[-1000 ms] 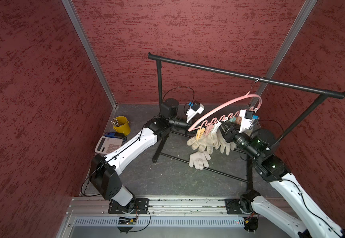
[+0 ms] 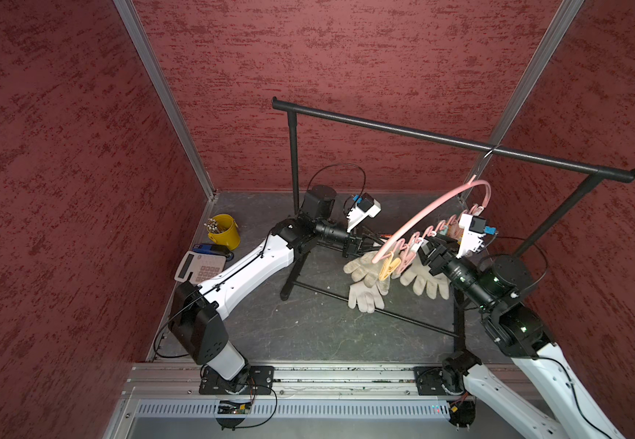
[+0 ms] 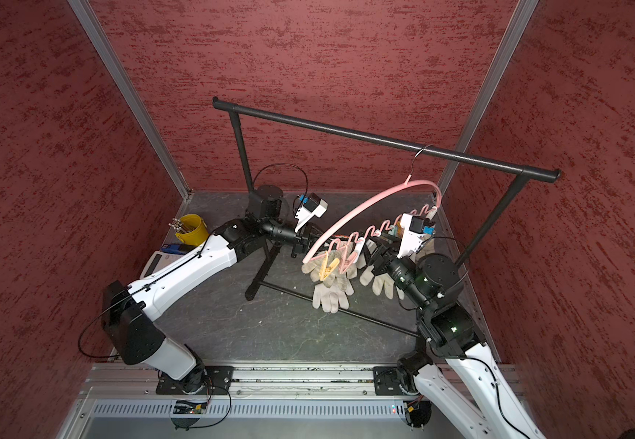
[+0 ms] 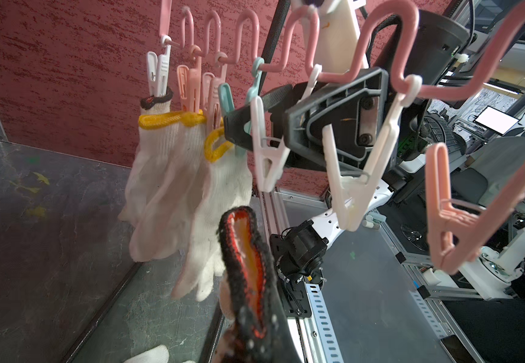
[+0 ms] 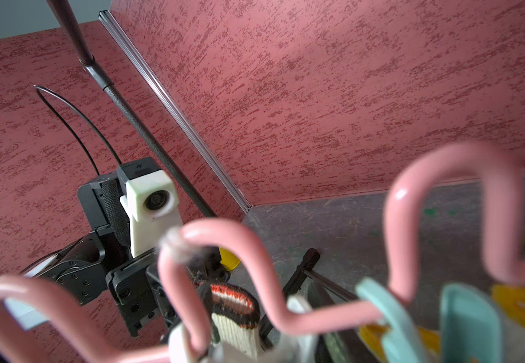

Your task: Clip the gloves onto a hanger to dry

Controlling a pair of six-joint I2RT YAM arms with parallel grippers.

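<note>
A white knit glove [image 5: 237,331] with a dark, red-lined cuff [image 4: 244,272] hangs from my left gripper [image 2: 377,243], shut on the cuff's edge; its fingers are mostly hidden. The pink hanger [image 2: 424,209] hangs tilted from the rail by its hook. My right gripper is at the hanger's clip row, fingers apart, with a white clip [image 4: 269,154] between them. That clip's lower ends look closed, above and beside the held cuff. Several gloves [image 4: 180,163] with yellow-edged cuffs hang from clips farther along.
Empty white [image 4: 359,181] and pink [image 4: 455,205] clips dangle close to the right gripper. Another glove [image 2: 366,297] lies on the table by the rack's lower bar. A yellow cup [image 2: 223,232] and calculator [image 2: 200,267] stand far left. The front table is clear.
My right gripper has moved right and slightly toward the front. The hanger has swung the same way, its left end coming forward. My left gripper has shifted slightly right.
</note>
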